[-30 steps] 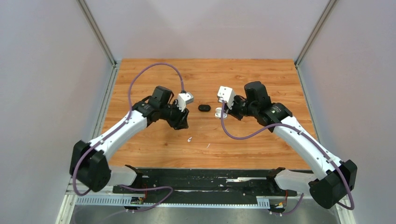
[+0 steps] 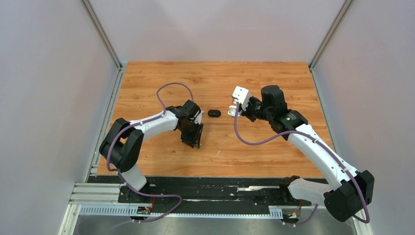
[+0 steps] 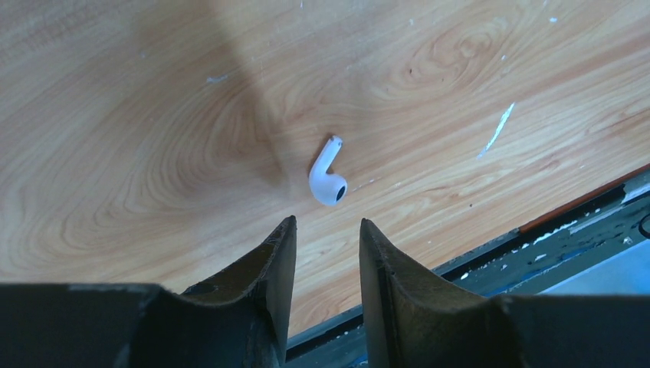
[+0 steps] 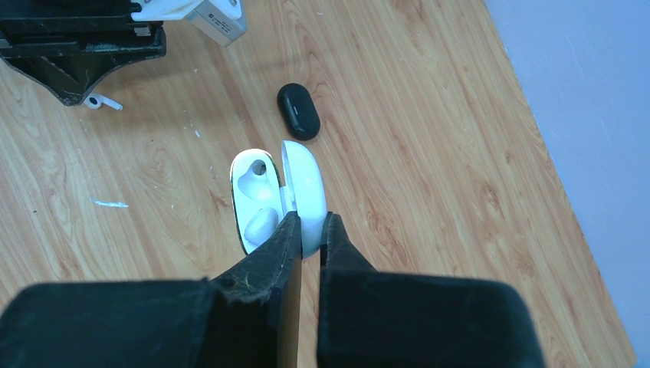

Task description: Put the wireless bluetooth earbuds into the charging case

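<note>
A single white earbud (image 3: 328,181) lies on the wood, just beyond the tips of my left gripper. That gripper's fingers stand apart with nothing between them. In the right wrist view the same earbud (image 4: 102,101) shows under the left arm's black fingers. My right gripper is shut on the lid of the white charging case (image 4: 306,195). The case hangs open, its lid hinged up and its earbud wells (image 4: 258,192) facing the camera; one well looks empty, the other holds an earbud. In the top view, the case (image 2: 234,110) is right of centre.
A closed black oval case (image 2: 214,113) rests on the table between the two arms. Pale scratches (image 3: 498,129) mark the wood. The table's front edge (image 2: 210,176) runs along the near side, and the back of the table is clear.
My left gripper has come down and nearer the front edge, now covering the earbud in the top view. The right gripper and the white case have shifted slightly right and back.
</note>
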